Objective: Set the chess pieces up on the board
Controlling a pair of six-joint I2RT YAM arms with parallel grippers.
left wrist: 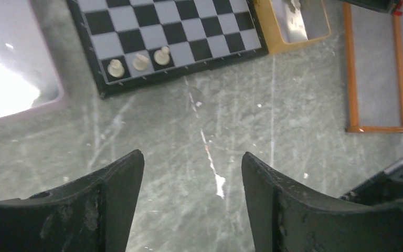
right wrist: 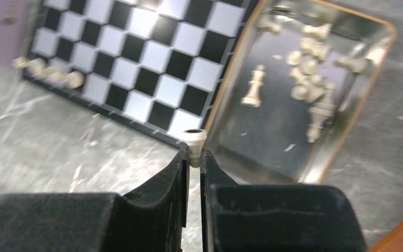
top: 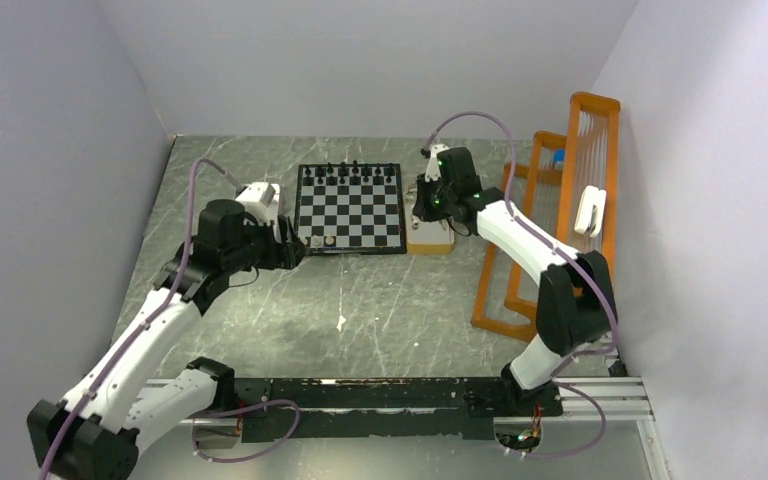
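Note:
The chessboard (top: pixel 350 212) lies in the middle, black pieces (top: pixel 350 172) lined along its far edge. Three white pieces stand in the near left corner, all three of them in the left wrist view. A white chess piece (right wrist: pixel 194 140) is pinched at the tips of my right gripper, which is shut on it above the tray's near left side. More white pieces (right wrist: pixel 309 68) lie loose in the tray (right wrist: pixel 382 27). My left gripper is open and empty, left of the board's near corner.
An empty-looking pale box (left wrist: pixel 57 100) sits left of the board. Wooden racks (top: pixel 568 180) stand on the right, close to the right arm. Bare grey table (top: pixel 360 320) spreads in front of the board.

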